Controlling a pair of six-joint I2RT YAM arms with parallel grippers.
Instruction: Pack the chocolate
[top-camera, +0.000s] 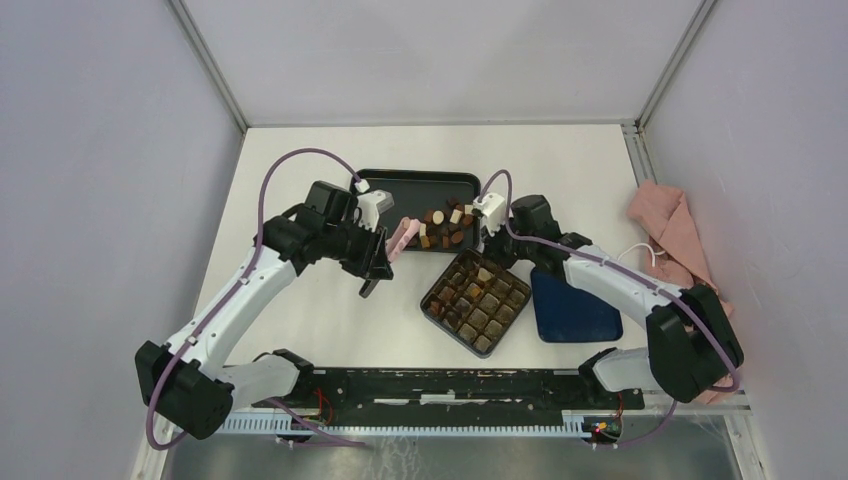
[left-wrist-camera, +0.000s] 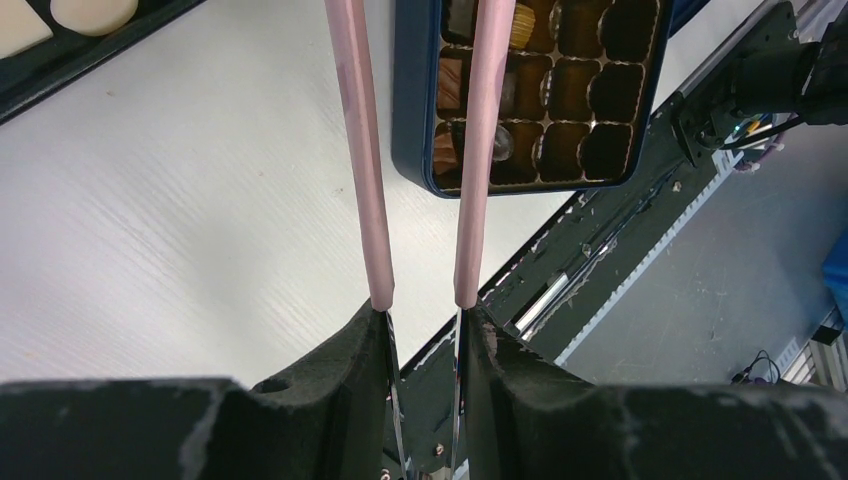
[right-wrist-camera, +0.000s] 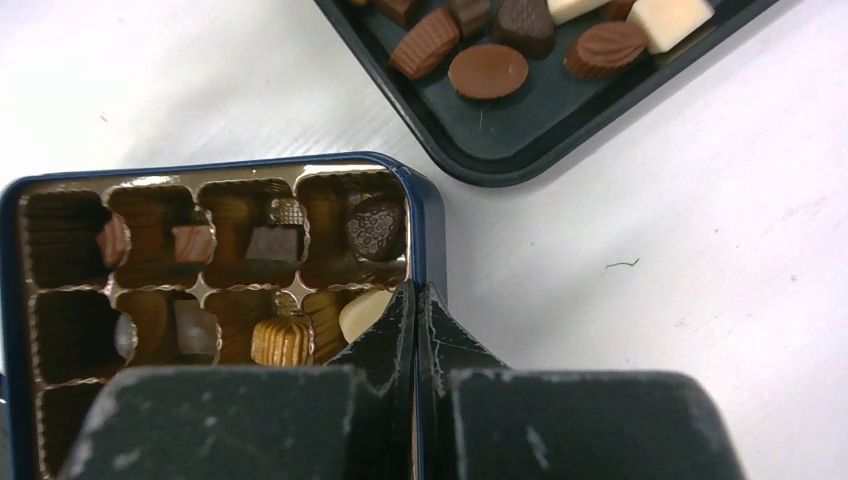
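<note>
The navy chocolate box (top-camera: 476, 305) with gold compartments, several holding chocolates, lies front centre of the table. My right gripper is shut at the box's right rim in the right wrist view, with no chocolate between its fingers. My left gripper, part open left of the box in the top view, holds a pair of long pink-tipped tongs between its fingers. The black tray (top-camera: 405, 195) behind the box holds loose chocolates at its right part.
A blue tray or lid (top-camera: 578, 310) lies right of the box. Pink cloth (top-camera: 670, 220) and a white cable are at the right edge. The table's left side is mostly clear around the left arm.
</note>
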